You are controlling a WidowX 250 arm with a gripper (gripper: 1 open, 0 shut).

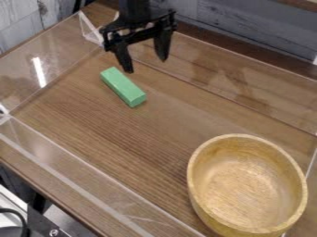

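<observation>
My gripper [136, 42] is at the top of the camera view, dark, with two finger assemblies spread apart and open, nothing visible between them. It hangs above and behind a green block [122, 86], which lies diagonally on the wooden table left of centre, apart from the fingers.
A pale yellow oval tub [246, 142] stands at the lower right. The middle and right of the table [210, 93] are otherwise clear. A dark cable lies at the bottom left corner, and whitish material is at the left edge.
</observation>
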